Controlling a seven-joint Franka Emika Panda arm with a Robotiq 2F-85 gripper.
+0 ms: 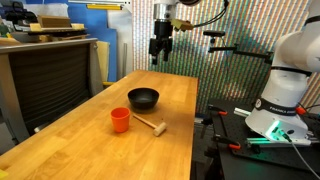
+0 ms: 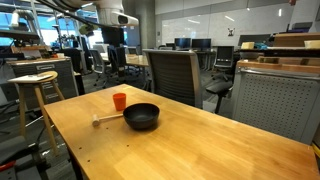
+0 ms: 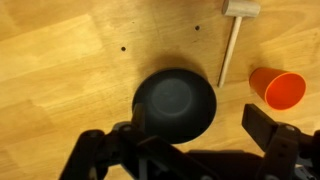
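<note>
On the wooden table stand a black bowl (image 1: 144, 98), an orange-red cup (image 1: 121, 120) and a small wooden mallet (image 1: 155, 128), all apart from one another. The bowl (image 3: 175, 106) looks empty from above in the wrist view; the cup (image 3: 279, 89) is upright at the right, with the mallet (image 3: 234, 32) between them near the top. My gripper (image 1: 160, 60) hangs high above the table, pointing down. Its fingers (image 3: 91, 150) are spread wide in the wrist view, and the gap between them holds nothing.
Much of the tabletop (image 2: 200, 148) around the bowl is bare. An office chair (image 2: 176, 80) stands against the table's far side in the second exterior view. A wooden stool (image 2: 38, 95) is off to the left there.
</note>
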